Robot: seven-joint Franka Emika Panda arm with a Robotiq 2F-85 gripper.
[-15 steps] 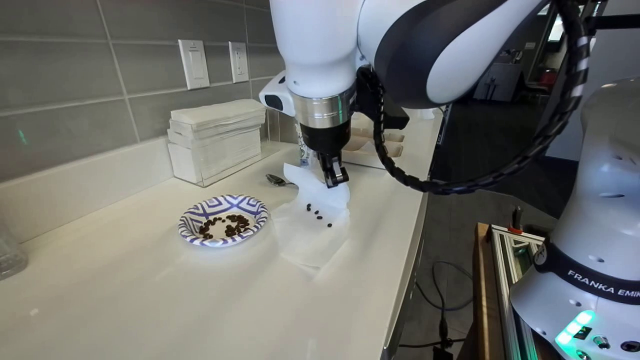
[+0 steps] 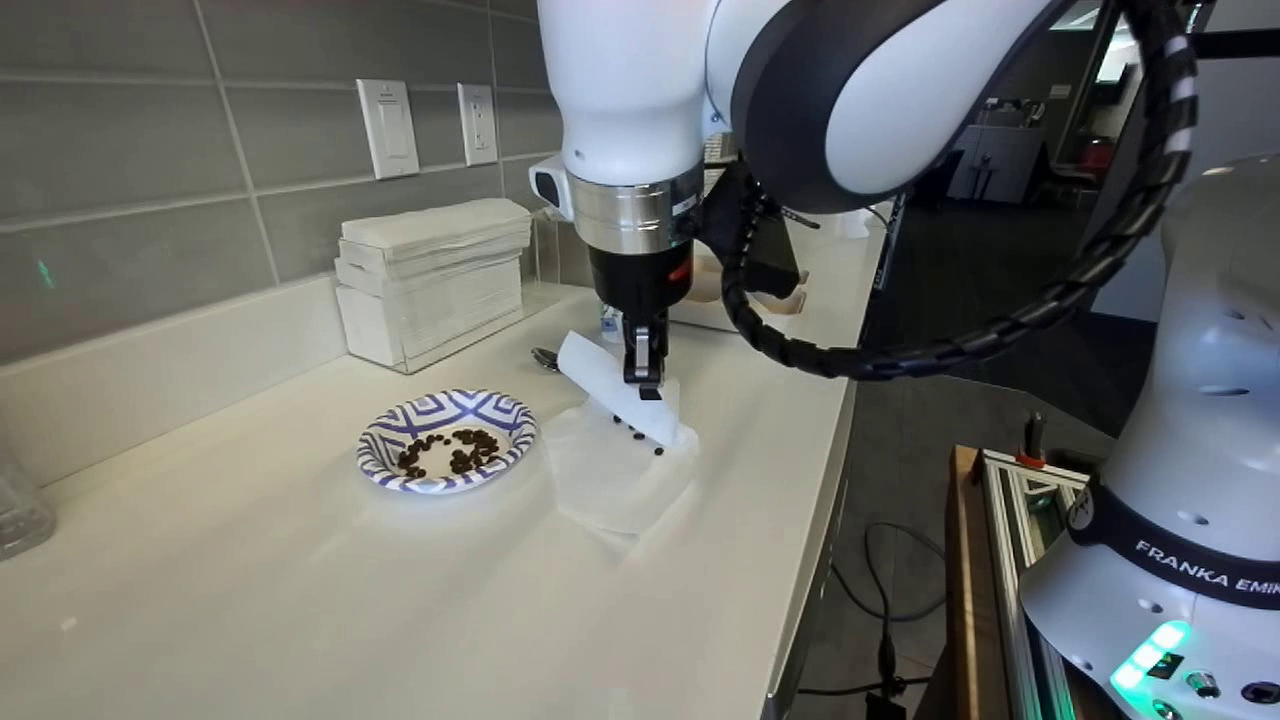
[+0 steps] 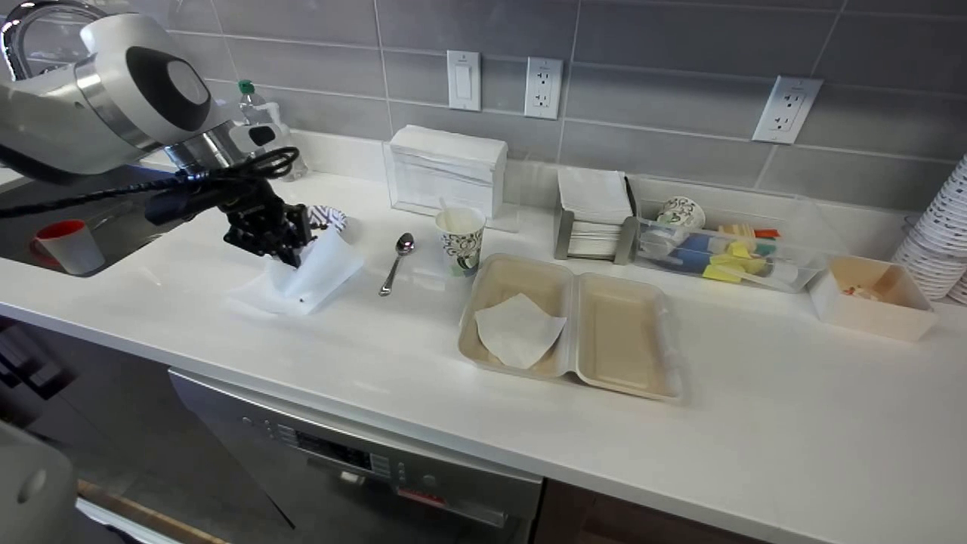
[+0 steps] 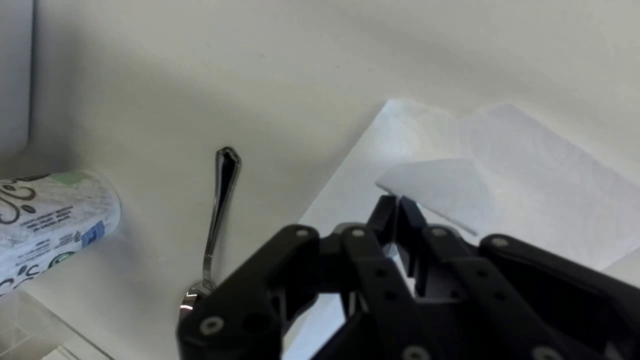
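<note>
On the counter lies a thin white paper sheet [image 2: 614, 478], its far side lifted and folded over toward the near side. My gripper is shut on that paper's edge; a small flap pokes out past the fingertips in the wrist view. A few dark beans [image 2: 638, 436] rest on the flat part near the fold, partly overhung by it. To the left of the paper, in exterior view 1, a blue-and-white patterned bowl [image 2: 519, 436] holds many more dark beans. From exterior view 2 the folded paper [image 3: 328, 267] stands up as a slanted flap under my gripper [image 3: 295, 260].
A metal spoon [image 3: 393, 264] lies beside the paper, with a patterned paper cup [image 3: 460, 240] behind it. An open takeout box [image 3: 621, 331] containing a paper piece sits farther right. A napkin stack [image 2: 434, 278] stands by the wall. Counter in front of the bowl is clear.
My gripper has come lower and turned more upright, bringing the paper's lifted edge toward the near side. The fold now reaches over close to the beans, which stay put.
</note>
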